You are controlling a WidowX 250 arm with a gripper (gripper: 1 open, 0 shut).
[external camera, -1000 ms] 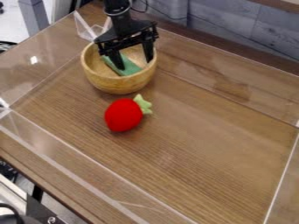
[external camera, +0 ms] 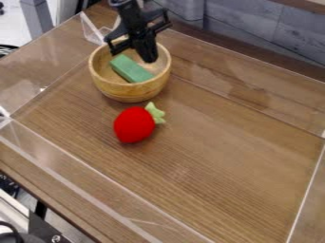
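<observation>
The black gripper is over the back part of a wooden bowl, raised above a green block that lies in the bowl. It looks shut, and I see nothing held in it, though its fingertips are small in this view. A red tomato-like object with a green top lies on the table in front of the bowl.
The wooden table is otherwise clear to the right and front. A clear plastic piece stands at the back left, beside the gripper. The table's edge runs along the left.
The gripper has risen toward the back from inside the bowl, leaving more of the green block showing.
</observation>
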